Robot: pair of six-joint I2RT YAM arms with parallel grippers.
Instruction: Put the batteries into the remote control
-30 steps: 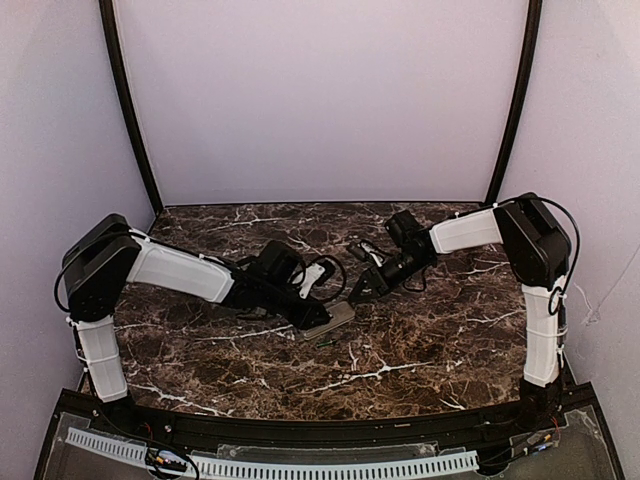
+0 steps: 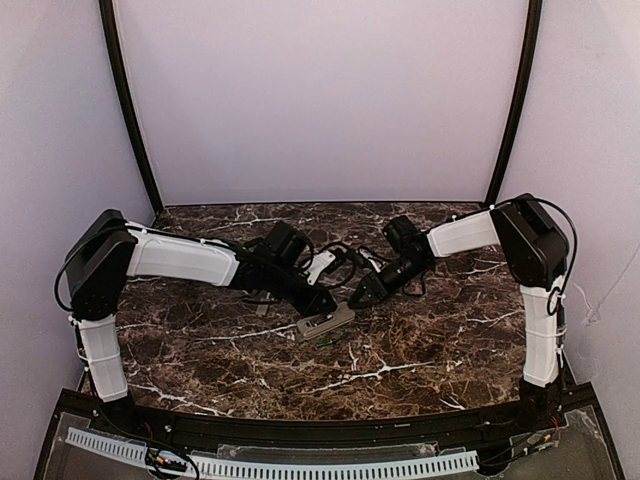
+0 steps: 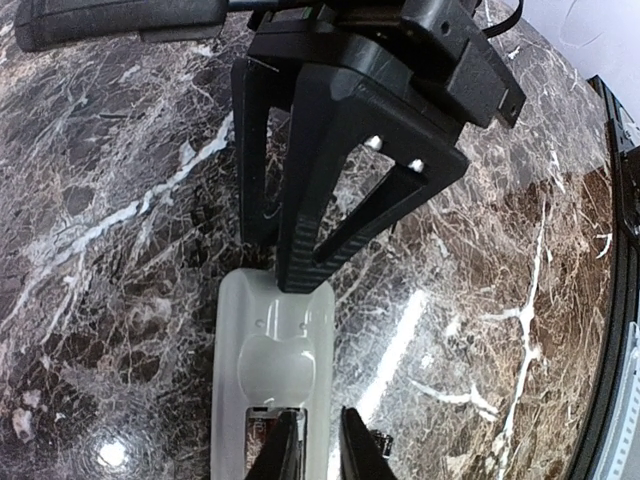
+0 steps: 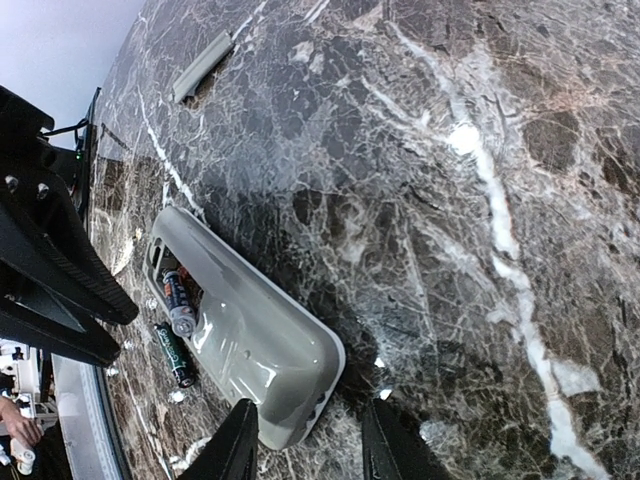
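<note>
The grey remote control (image 2: 335, 318) (image 3: 279, 365) (image 4: 265, 330) lies on the table beneath both grippers. A battery (image 4: 176, 300) rests in its compartment; a green battery (image 4: 175, 355) (image 2: 324, 342) lies beside it. My left gripper is over the compartment end, its fingertips partly cut off at the frame's bottom, apparently part open. My right gripper is at the remote's other end, fingers apart, with nothing held between them visible.
A grey battery cover (image 4: 202, 66) lies apart from the remote. The front and right of the marble table (image 2: 440, 360) are clear. Both arms crowd the middle.
My left gripper has risen slightly from the remote, uncovering more of it in the top view. The right arm has moved only slightly.
</note>
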